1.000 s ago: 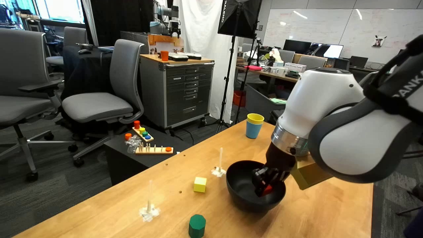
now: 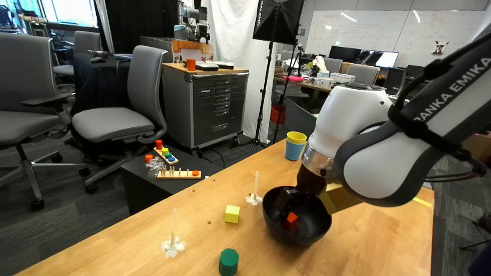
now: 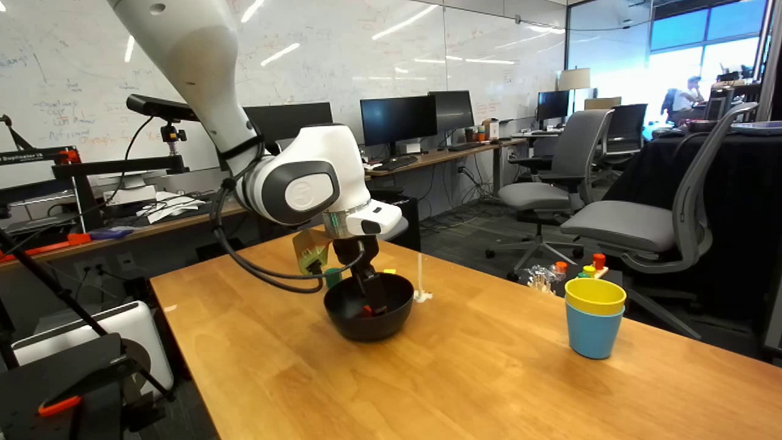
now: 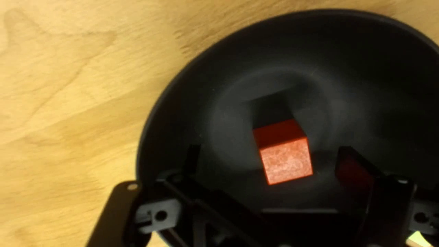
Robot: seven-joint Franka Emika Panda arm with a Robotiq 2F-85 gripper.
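Observation:
A red cube [image 4: 286, 160] is inside the black bowl [image 4: 230, 98], near the middle of its floor in the wrist view. My gripper reaches down into the bowl with its fingers open. One finger stands on each side of the cube, with a visible gap to both. From exterior view 1, the cube [image 2: 290, 220] shows just below the dark fingers [image 2: 286, 202]. In exterior view 2 a gripper finger hides part of the cube.
On the table, a yellow cube [image 2: 232, 214] and a green block [image 2: 228, 262] lie left of the bowl. Two upright pegs [image 2: 256, 184] are taped down nearby. Stacked yellow and blue cups [image 3: 594, 322] stand apart. A cardboard box [image 2: 343, 197] sits behind the arm.
My arm has shifted left in exterior view 1, bringing the gripper toward the bowl's middle. The red cube also appears further left in the bowl. The bowl has stayed put.

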